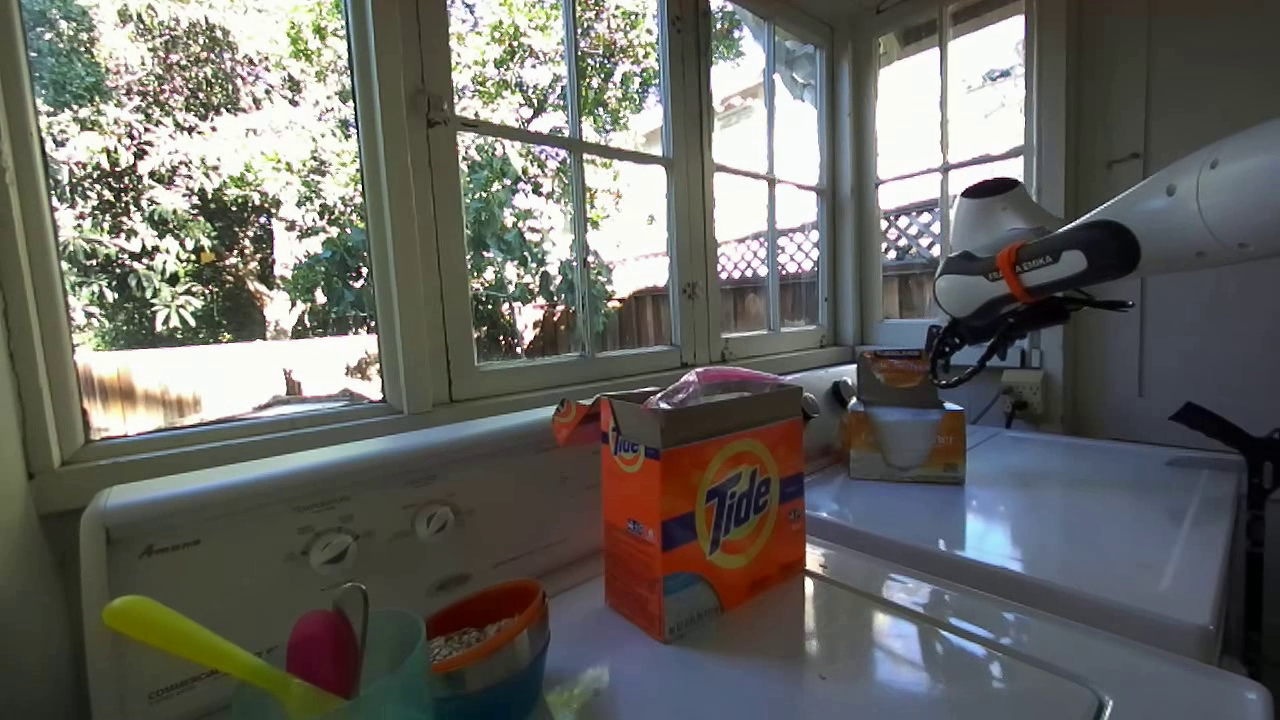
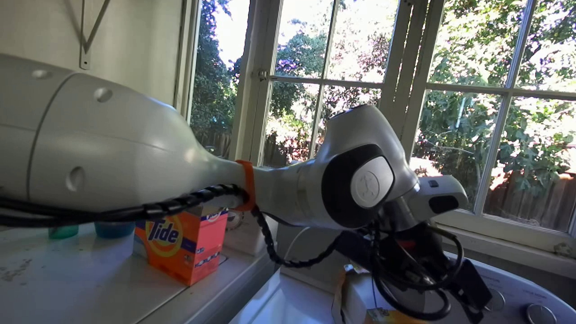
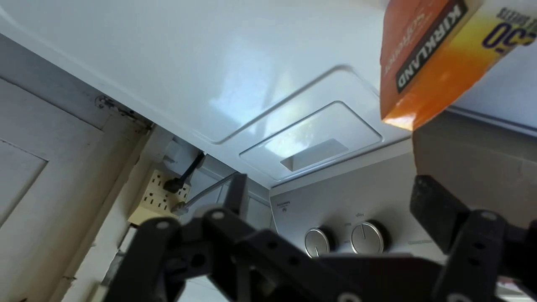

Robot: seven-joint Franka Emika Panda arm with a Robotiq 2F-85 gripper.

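In the wrist view my gripper is open, its two black fingers wide apart and nothing between them. An orange and yellow Kirkland dryer-sheet box (image 3: 443,60) shows at upper right, with a grey-brown cardboard flap (image 3: 468,166) below it, near the right finger. Exterior view 1 has the same box (image 1: 936,460) on the far machine, white sheets (image 1: 900,437) in its open front. Its raised lid (image 1: 897,372) is bent, with printed orange at the top, beside the arm's cables. Whether a finger touches the lid I cannot tell.
An orange Tide box (image 1: 732,516) stands open on the nearer machine. In front of it are a bowl (image 1: 486,636) and a teal cup (image 1: 396,660) with utensils. The control panel (image 3: 352,211), windows and a wall outlet (image 3: 156,196) border the far machine. Its white top (image 3: 191,75) is largely clear.
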